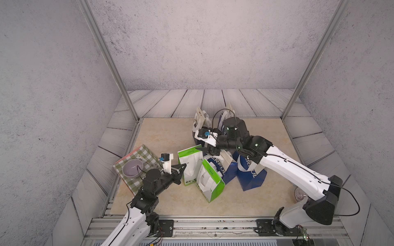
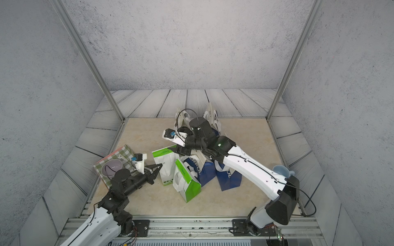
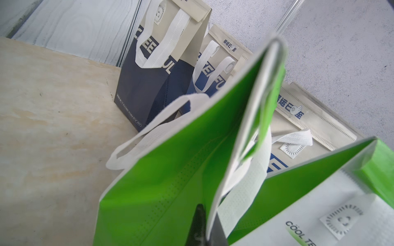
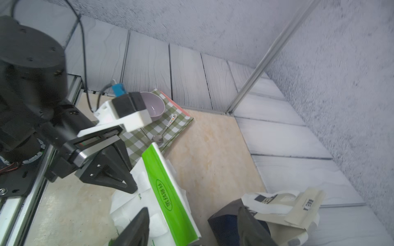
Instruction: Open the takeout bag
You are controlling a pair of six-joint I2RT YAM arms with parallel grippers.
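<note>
A white takeout bag with a green top band (image 1: 190,152) stands left of the middle; its green inside (image 3: 164,180) shows in the left wrist view. My left gripper is shut at its near side, with the thin edge of the bag's wall running between the fingertips. Over the bag's top, my right gripper stands open, fingers apart, and nothing is visibly gripped. The right wrist view shows the green band (image 4: 166,192) below and between those fingers.
A second green-and-white bag (image 1: 210,180) leans close by on the right. Blue CHEERFUL bags (image 1: 249,174) stand farther right, and more bags (image 1: 199,119) are at the back. A purple bowl (image 1: 132,168) sits on a checked cloth (image 1: 148,157) at left. The front right tabletop has a light blue cup on it.
</note>
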